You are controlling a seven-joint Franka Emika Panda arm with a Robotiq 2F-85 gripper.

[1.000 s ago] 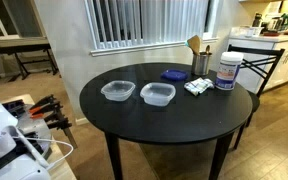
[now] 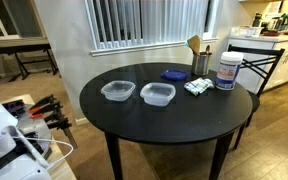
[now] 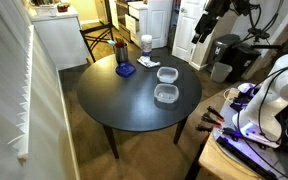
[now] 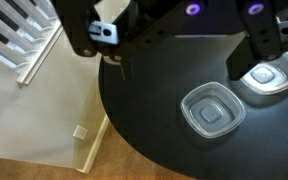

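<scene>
Two clear, empty-looking plastic containers stand on the black round table (image 2: pixel 189 123). In exterior view 1 they are the left container (image 2: pixel 118 91) and the right container (image 2: pixel 158 94), a small gap apart. Exterior view 2 shows one container (image 3: pixel 167 75) behind the other container (image 3: pixel 166 94). My gripper is open in the wrist view, with nothing between its wide-set fingers. Below it in that picture lies one container (image 4: pixel 212 110), and the other container (image 4: pixel 276 75) is partly covered by the right finger. Exterior view 1 does not show the gripper.
A blue lid-like item (image 2: pixel 174 75), a utensil holder (image 2: pixel 201 64), a crumpled white cloth (image 2: pixel 198 86) and a white tub with a blue label (image 2: pixel 229 70) stand or lie toward the table's far side. The front of the table is bare. A chair (image 2: pixel 256 66) stands behind.
</scene>
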